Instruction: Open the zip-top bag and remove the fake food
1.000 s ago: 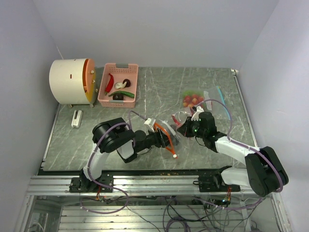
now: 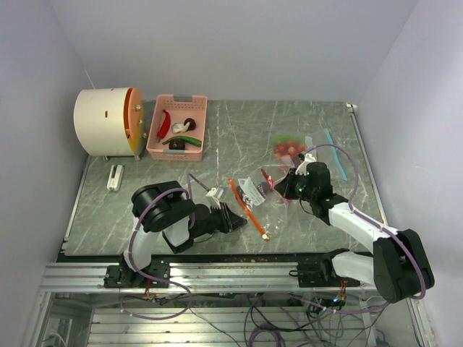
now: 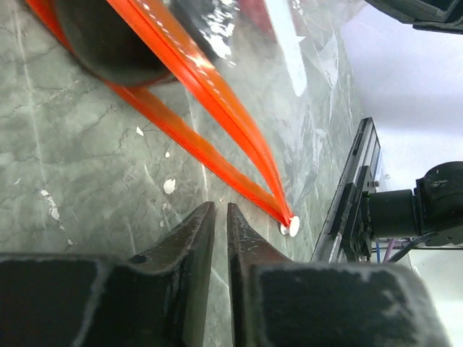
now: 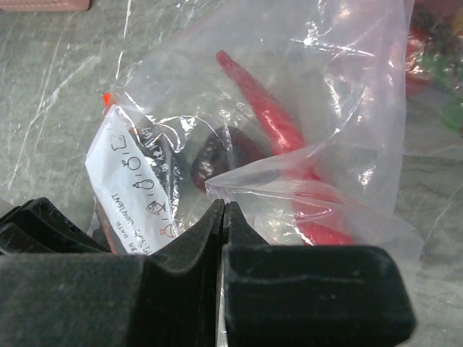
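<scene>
A clear bag (image 2: 273, 211) with an orange zip strip (image 2: 247, 206) lies between my arms. Inside are a red pepper (image 4: 271, 116) and a dark round piece (image 4: 221, 153). In the left wrist view the two orange zip edges (image 3: 177, 129) stand apart over a dark rounded piece (image 3: 108, 40) and meet at a white end clip (image 3: 291, 226). My left gripper is slightly open beside the zip, empty. Over a raised fold of film, my right gripper is shut; whether film is pinched at its tips cannot be seen.
A pink basket (image 2: 151, 135) at the back left holds several food pieces, beside a white drum (image 2: 101, 121). Another clear bag with red and green pieces (image 2: 289, 148) and a blue strip (image 2: 335, 153) lies at the back right. The back middle is clear.
My left gripper has drawn back left and down from the orange strip, which now lies straighter and more exposed. My right gripper has shifted right.
</scene>
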